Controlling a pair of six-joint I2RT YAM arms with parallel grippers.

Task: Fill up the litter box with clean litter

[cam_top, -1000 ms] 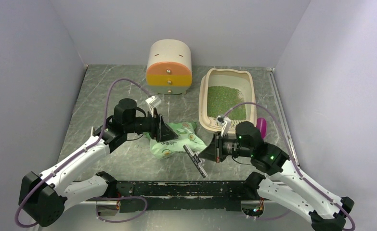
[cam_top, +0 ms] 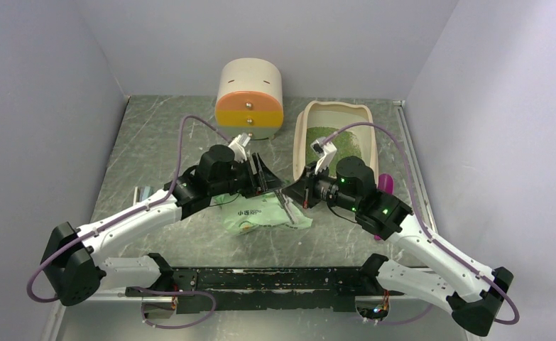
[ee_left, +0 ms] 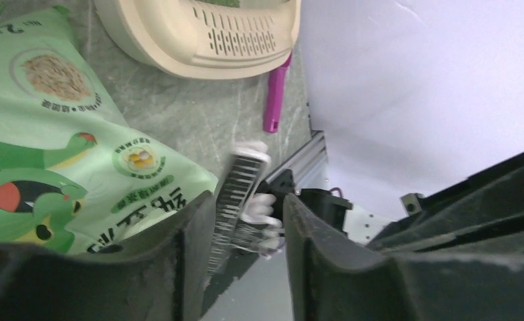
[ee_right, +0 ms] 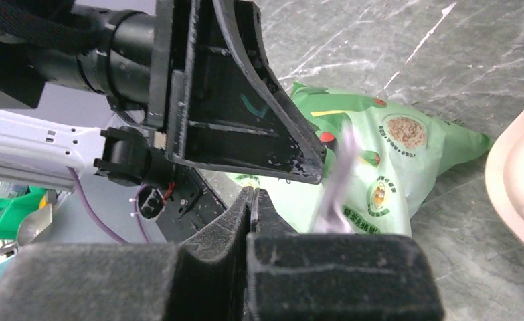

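A green printed litter bag (cam_top: 257,213) lies in the middle of the table, also the green bag (ee_left: 51,174) in the left wrist view. Above it my two grippers meet. My left gripper (cam_top: 268,181) is part open, its fingers empty, with a blurred black-and-white slim tool (ee_left: 235,194) falling beyond their tips. My right gripper (cam_top: 296,192) is shut at that tool; what is between its tips is hard to see. The cream litter box (cam_top: 300,142), with green granules inside, stands behind at the right.
A drawer cabinet (cam_top: 249,99) stands at the back. A magenta object (cam_top: 385,185) lies right of the box. The table's left part is mostly clear.
Both grippers have moved toward the back and closer together, the right one also up; the slim tool went with it from the front of the bag to between the grippers.
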